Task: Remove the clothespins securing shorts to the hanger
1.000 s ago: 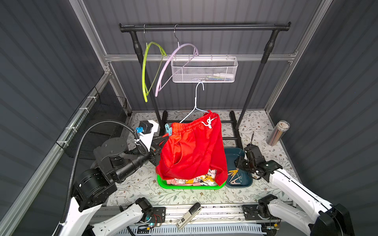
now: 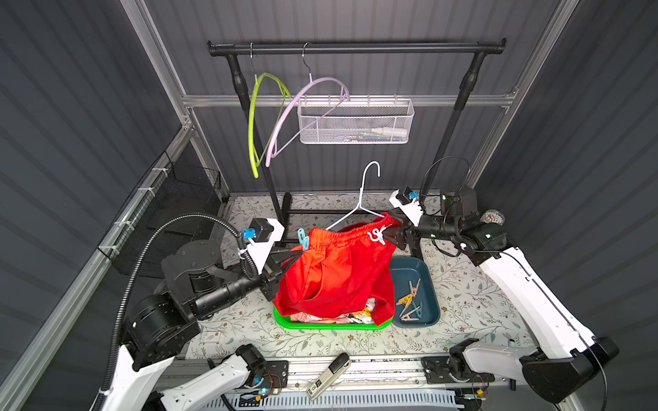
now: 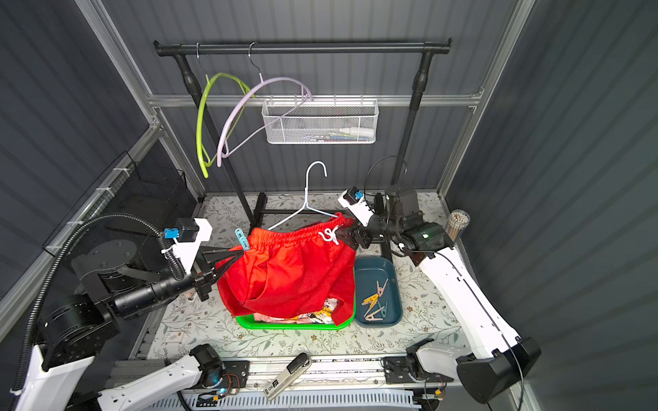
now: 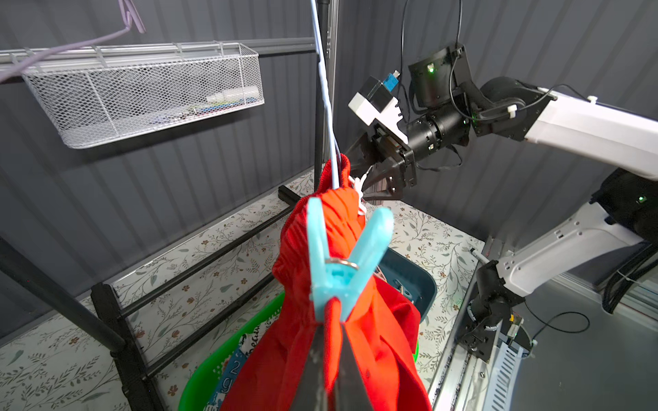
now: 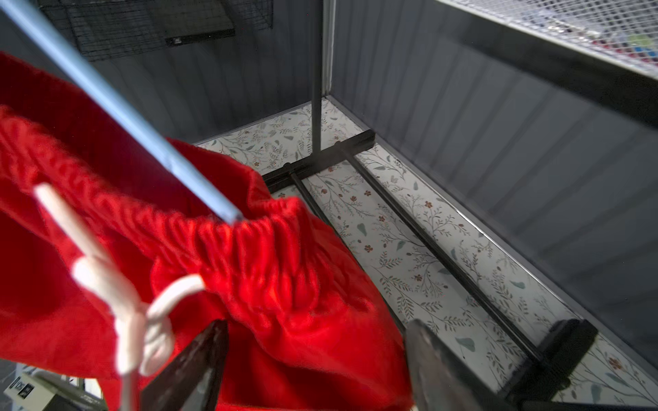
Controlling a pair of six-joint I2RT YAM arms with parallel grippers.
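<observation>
Red shorts with a white drawstring hang from a white hanger. One light-blue clothespin grips the waistband at the left end; no pin shows at the right end. My left gripper is shut on a fold of red cloth just below that pin. My right gripper stands open at the right end of the waistband, with red cloth in the space between its fingers. The hanger's tip goes behind the gathered waistband there.
A blue bin with several loose clothespins sits right of a green basket of clothes under the shorts. Green and lilac hangers hang from the rail. A white mesh basket is behind.
My right arm has risen from the blue bin and swung left to the shorts' right end. The hanger and waistband have lowered and shifted right, while the left gripper stays near the waistband's left end.
</observation>
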